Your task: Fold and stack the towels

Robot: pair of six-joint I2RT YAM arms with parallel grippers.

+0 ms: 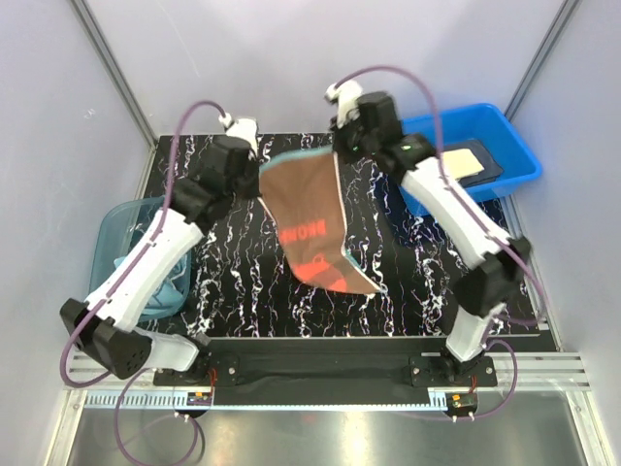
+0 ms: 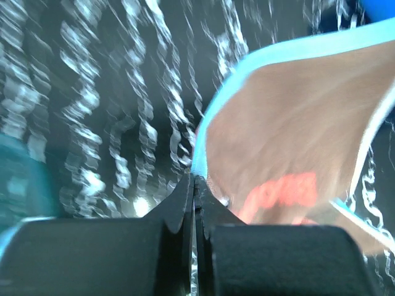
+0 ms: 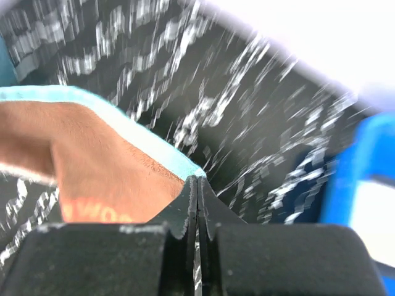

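A brown towel (image 1: 309, 209) with light-blue edging and orange lettering hangs stretched between my two grippers, its lower end trailing on the dark table. My left gripper is shut on one corner, where the blue edge (image 2: 216, 105) meets its fingertips. The opposite corner of that edge (image 3: 148, 139) is pinched in my right gripper, also shut. In the top view the left gripper (image 1: 258, 194) is at the towel's left side and the right gripper (image 1: 336, 153) at its upper right. Part of the lower end is folded over.
On the left, a clear teal bin (image 1: 107, 248) holds crumpled light-blue cloth (image 1: 175, 286). At the upper right, a blue bin (image 1: 519, 160) contains dark and cream flat folded cloths (image 1: 462, 162). Black marbled table (image 1: 233, 291) is bare around the towel.
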